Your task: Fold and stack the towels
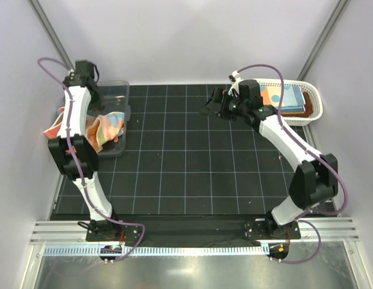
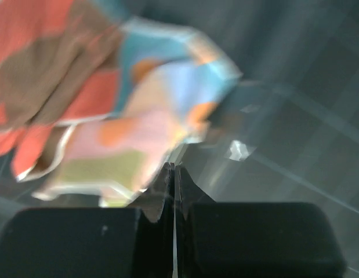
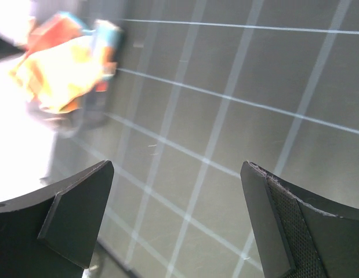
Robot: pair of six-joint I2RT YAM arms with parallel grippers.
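Note:
Crumpled colourful towels (image 1: 106,128) lie in the grey bin (image 1: 119,148) at the left, one with pastel patches, another orange-red (image 1: 54,127) hanging over the bin's left side. My left gripper (image 1: 98,108) is above the bin, just behind the patterned cloth. In the left wrist view its fingers are together, and the blurred patterned towel (image 2: 133,139) lies beyond the tips; no cloth shows between them. My right gripper (image 1: 211,108) hangs open over the table's back, nothing between its fingers. Folded towels (image 1: 293,98), blue and yellow on top, lie stacked in the white basket (image 1: 319,107).
Between bin and basket the dark gridded table (image 1: 174,156) is bare. Walls stand close at the left, right and back. The bin's back part is empty, and my right forearm (image 1: 288,139) reaches past the basket's front left.

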